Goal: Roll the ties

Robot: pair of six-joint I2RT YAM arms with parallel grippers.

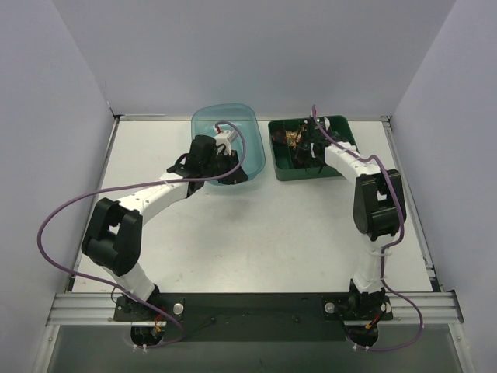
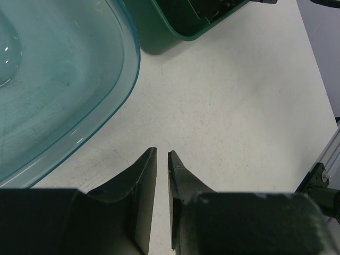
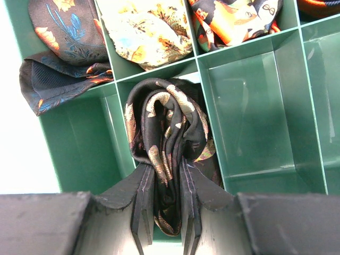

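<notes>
In the right wrist view, a rolled black tie (image 3: 139, 119) with tan and pink patterning sits in a narrow compartment of the green divided box (image 3: 249, 125). My right gripper is shut on the folded front end of that tie. Over in the left wrist view, my left gripper has its fingertips close together, with only a slim gap and no cloth visible between them. From above, this gripper (image 1: 244, 179) hangs at the front right rim of the blue translucent tray (image 1: 257, 132).
Other bundled ties fill back compartments: a floral navy one (image 3: 69, 26), a cream one (image 3: 143, 29) and an orange-and-black one (image 3: 234, 21). The compartment right of the gripped tie is empty. White table (image 1: 256, 241) lies clear in front of the containers.
</notes>
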